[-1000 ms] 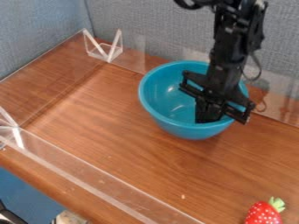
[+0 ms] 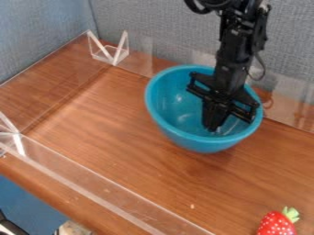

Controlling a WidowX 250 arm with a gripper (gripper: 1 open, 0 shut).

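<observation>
A turquoise bowl (image 2: 172, 115) sits on the wooden table toward the back. My black gripper (image 2: 214, 121) reaches down from above into the bowl, its fingertips low near the front right inside. Its fingers are dark and overlap, so whether anything is between them is hard to see. A red strawberry with a green top (image 2: 276, 223) lies at the front right, apart from the bowl.
Clear plastic edging (image 2: 108, 48) runs along the back and the left front of the table (image 2: 98, 110). Grey padded walls stand behind. The table's left and front middle are free.
The gripper has shifted slightly left and down within the bowl. The bowl and strawberry look nearly unchanged.
</observation>
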